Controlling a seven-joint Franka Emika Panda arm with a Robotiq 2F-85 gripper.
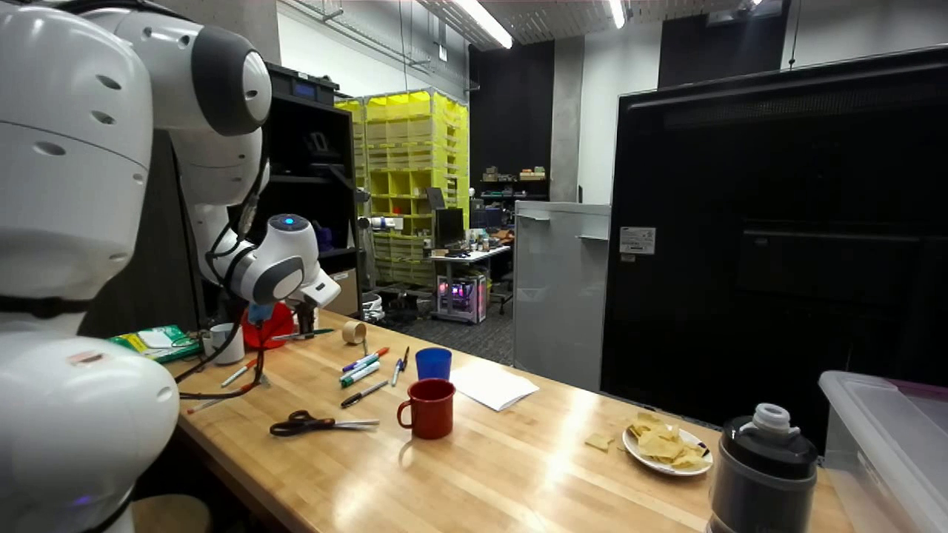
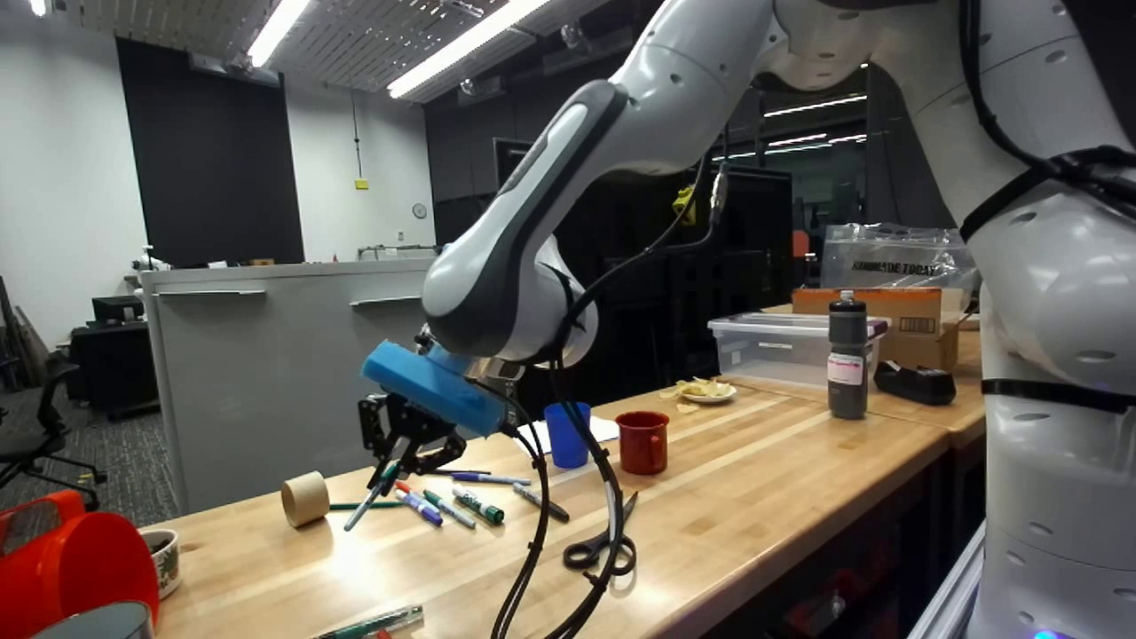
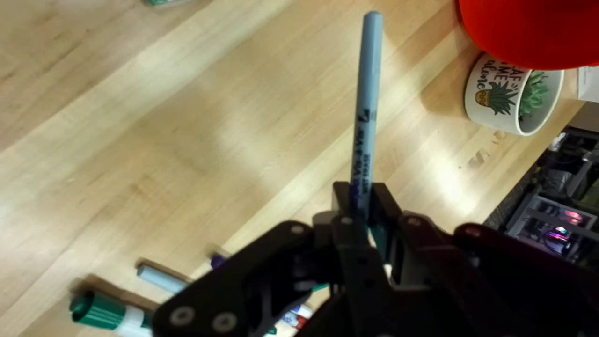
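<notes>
My gripper is shut on a grey marker, which sticks out from between the fingertips with its lettering showing in the wrist view. In exterior view 2 the gripper hangs above the table, and the marker slants downward from it, clear of the wood. A red container lies ahead and to the right in the wrist view; in exterior view 2 the same red container is at the lower left. From exterior view 1, the fingers are partly hidden by the arm.
Several loose markers lie near a tape roll. A plant pot stands beside the red container. Scissors, a red mug and a blue cup occupy the middle; bare wood lies in front of the mug.
</notes>
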